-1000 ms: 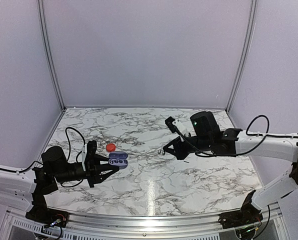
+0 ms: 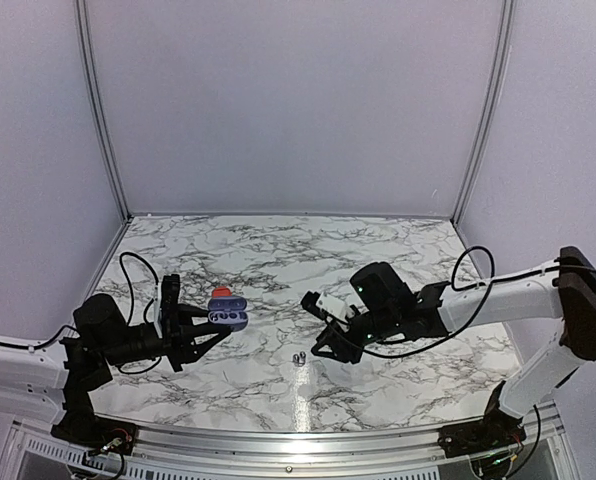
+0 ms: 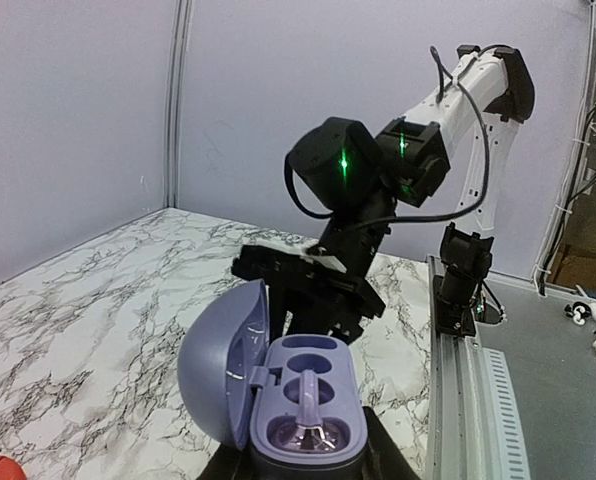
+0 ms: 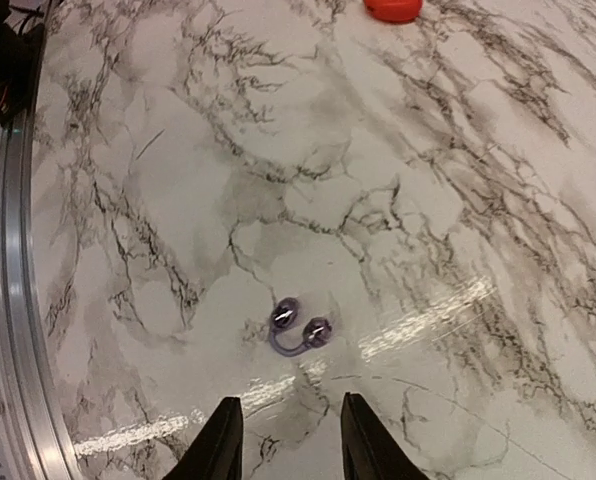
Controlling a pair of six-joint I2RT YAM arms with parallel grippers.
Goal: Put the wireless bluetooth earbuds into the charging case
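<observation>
A lilac charging case point(image 3: 308, 468), lid swung up, hangs over the left side of the table with my left gripper point(image 2: 214, 334) shut on it. In the left wrist view a curved lilac piece point(image 3: 309, 398), seemingly an earbud, spans the case's nearest wells; the farther wells look empty. Another earbud point(image 4: 300, 332), a lilac loop with two shiny ends, lies loose on the marble. My right gripper stands open above the table, with nothing between its fingers. The loose earbud lies just beyond their tips in the right wrist view.
A red rounded object point(image 2: 221, 292) sits behind the case. A metal rail point(image 2: 288, 440) runs along the table's front edge. Bare marble surrounds the loose earbud, and the back half of the table is clear.
About a second ago the earbud was at my right fingertips; now it lies on the table. The right gripper has moved. The left arm shifted slightly left.
</observation>
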